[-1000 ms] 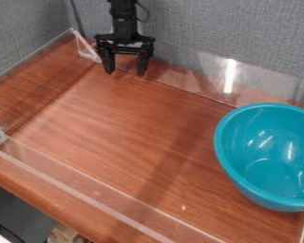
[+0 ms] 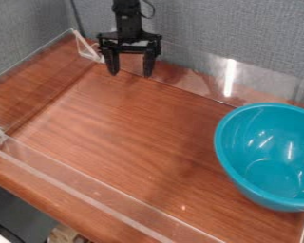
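Observation:
My black gripper [image 2: 129, 63] hangs at the back of the wooden tray, top centre, open with its two fingers apart and pointing down. Nothing shows between the fingers. A large turquoise bowl [image 2: 264, 161] stands at the right side of the tray, well away from the gripper, and looks empty.
The wooden floor [image 2: 117, 142] is bare across the middle and left. Clear walls [image 2: 142, 190] edge the tray, with a grey padded backdrop [image 2: 231, 38] behind. Some dark items sit outside at the bottom left, too small to tell.
The gripper moved slightly to the right from about one second ago to where it is now. The bowl has not moved.

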